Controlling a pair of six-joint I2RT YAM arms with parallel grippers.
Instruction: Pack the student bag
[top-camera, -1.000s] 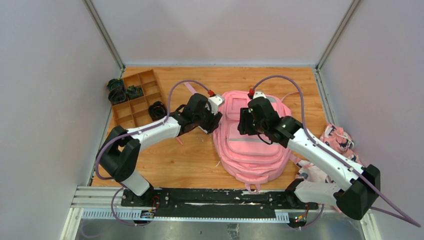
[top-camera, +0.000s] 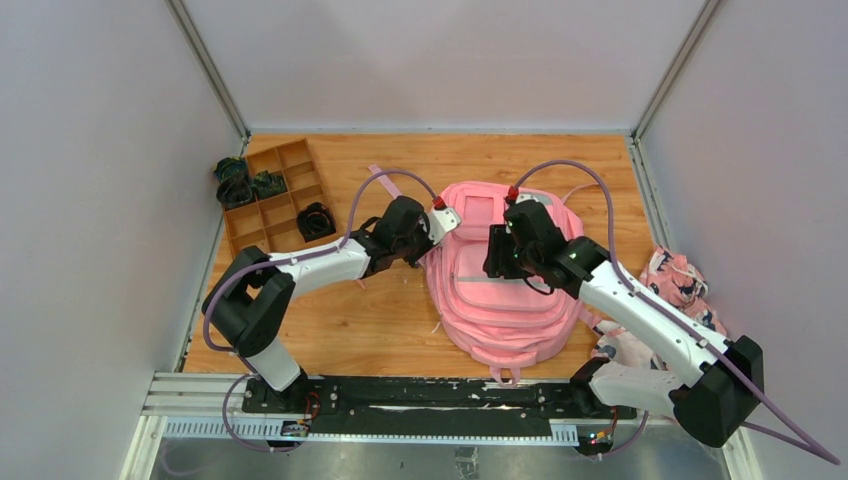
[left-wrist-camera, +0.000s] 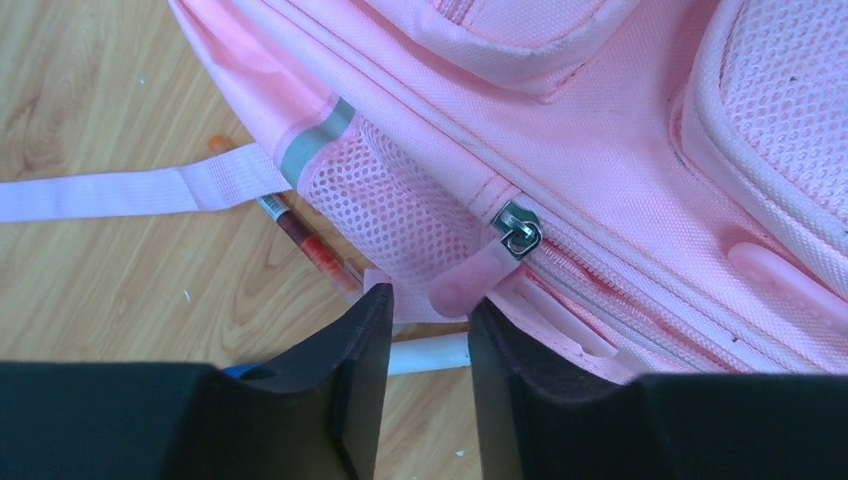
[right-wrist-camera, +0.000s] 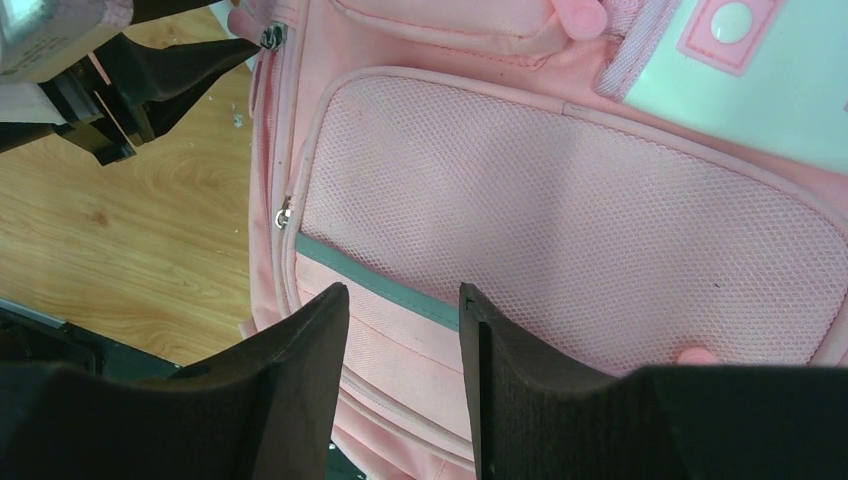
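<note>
The pink backpack (top-camera: 505, 310) lies flat on the wooden table, front pockets up. At its left side my left gripper is open, fingers pointing at a zipper pull. That pull's pink tab (left-wrist-camera: 478, 275) hangs from a metal slider (left-wrist-camera: 518, 230); its end sits just ahead of the gap, near the right finger, with no grip on it visible. Over the front pocket (right-wrist-camera: 520, 220), my right gripper stands open, nothing between its fingers. Another small zipper slider (right-wrist-camera: 283, 215) shows at that pocket's left end.
A brown pen (left-wrist-camera: 310, 245) and a white pen (left-wrist-camera: 430, 354) lie beside the bag under the left gripper. A wooden compartment tray (top-camera: 290, 180) holding dark items stands at the back left. Patterned pink cloth (top-camera: 675, 280) lies at the right edge.
My left gripper has moved right, onto the bag's left edge. The right gripper has shifted slightly right above the bag. The backpack looks unmoved.
</note>
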